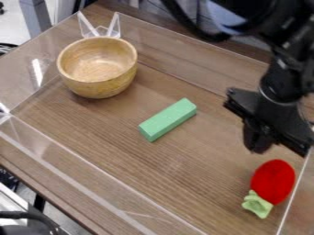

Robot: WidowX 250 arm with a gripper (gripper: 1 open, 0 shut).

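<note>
My gripper (258,143) hangs over the right side of the wooden table, dark and bulky; its fingertips are too small and dark to show anything held between them, and it looks shut. Just below it lies a red oval object (274,179) with a pale green piece (256,206) at its lower end, like a strawberry or vegetable toy. A green rectangular block (167,120) lies left of the gripper, apart from it. A tan wooden bowl (97,64) stands at the upper left.
The lower left of the table is clear. A clear plastic object with two prongs (102,26) stands behind the bowl. A pale line runs down the right side near the red object.
</note>
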